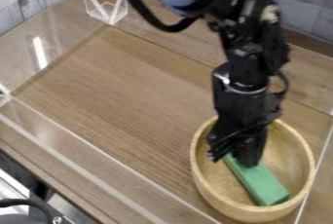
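Note:
A wooden bowl [297,160] sits at the lower right of the table, holding a green bar [263,183]. My gripper [237,145] reaches down into the back of the bowl, over the upper end of the green bar, which it hides. Its fingertips are dark and crowded together, and nothing clearly shows between them; the gripper looks shut.
The wooden table [117,92] is clear on the left and middle. A white wire-like stand [108,4] is at the back left. Walls run along the back, and dark cables show at the lower left.

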